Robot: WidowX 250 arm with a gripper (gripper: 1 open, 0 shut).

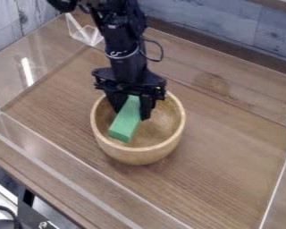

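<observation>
A round tan bowl (160, 139) stands on the wooden table, left of centre. A green block (125, 123) is inside it, tilted, its top end up under my black gripper (132, 98). The gripper reaches into the bowl from above and is shut on the block's upper end; its fingertips are largely hidden by the block and the gripper body.
The wooden table (223, 161) is clear to the right and left of the bowl. Pale plank walls border it at the back. A clear plastic piece lies at the back left, and cables show at the lower left corner.
</observation>
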